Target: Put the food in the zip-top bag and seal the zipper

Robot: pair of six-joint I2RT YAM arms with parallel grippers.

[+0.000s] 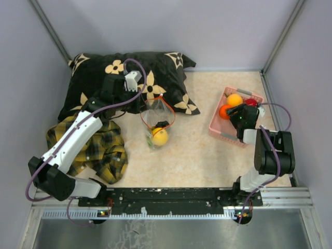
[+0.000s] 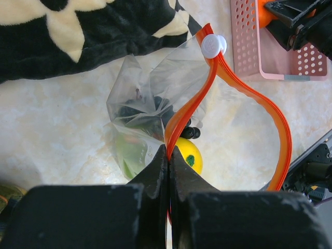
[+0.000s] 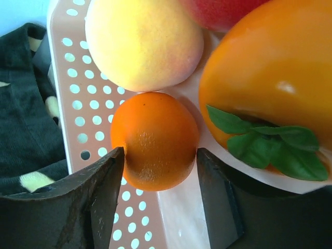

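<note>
The clear zip top bag stands open, its orange zipper rim spread in a loop with a white slider on it. Inside lie a yellow fruit, something dark and something green. My left gripper is shut on the bag's rim. Over at the pink basket, my right gripper is shut on an orange fruit, one finger against each side. That fruit is still within the basket, by its perforated wall.
Beside the held fruit sit a peach-coloured fruit, a larger orange one with green leaves and a red one. A dark flowered cushion and a yellow plaid cloth occupy the left. Table between bag and basket is clear.
</note>
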